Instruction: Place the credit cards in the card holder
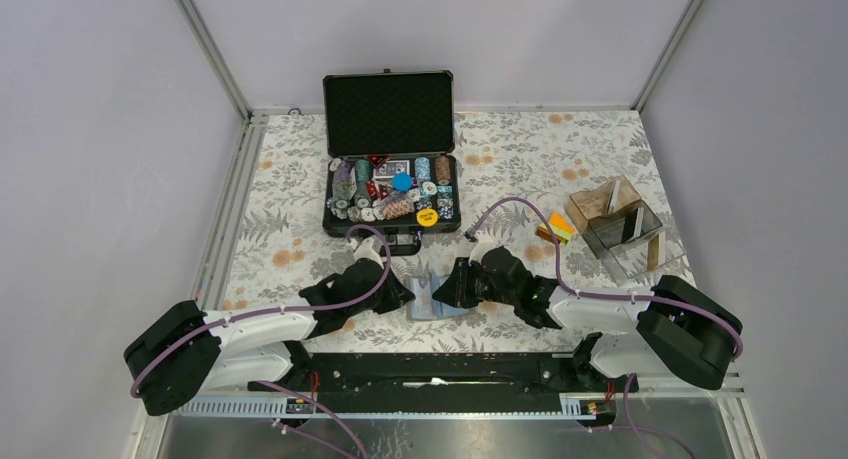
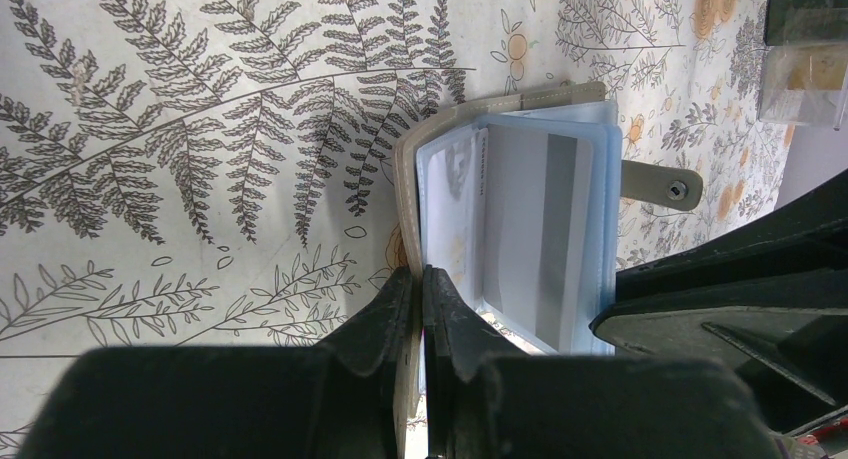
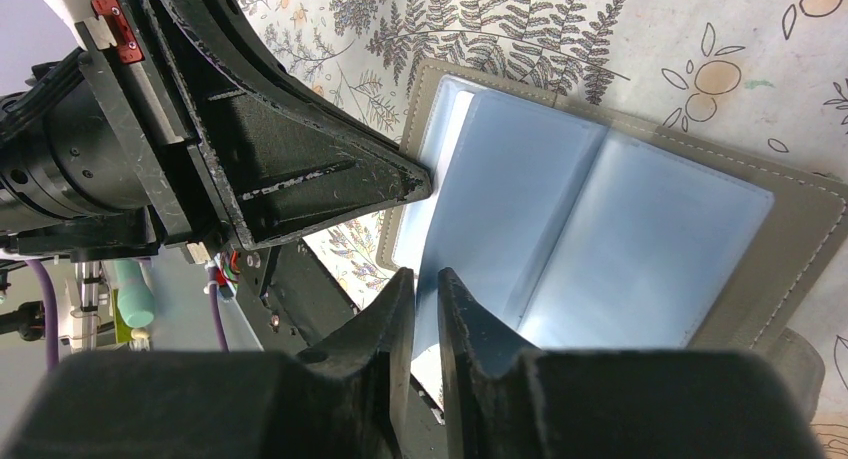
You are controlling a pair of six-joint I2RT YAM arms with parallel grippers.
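Observation:
An open card holder (image 1: 421, 297) with clear blue sleeves lies at the front middle of the table. My left gripper is shut on the holder's taupe cover edge (image 2: 408, 169), with the sleeves standing to its right. My right gripper is at the edge of a blue sleeve (image 3: 505, 199), its fingertips slightly apart with the sleeve's edge between them; whether it grips that edge is unclear. A yellow and orange stack (image 1: 556, 228), possibly the cards, lies right of centre.
An open case of poker chips (image 1: 390, 119) stands at the back middle. A clear compartmented box (image 1: 625, 259) sits at the right. The table's left side and back right are clear.

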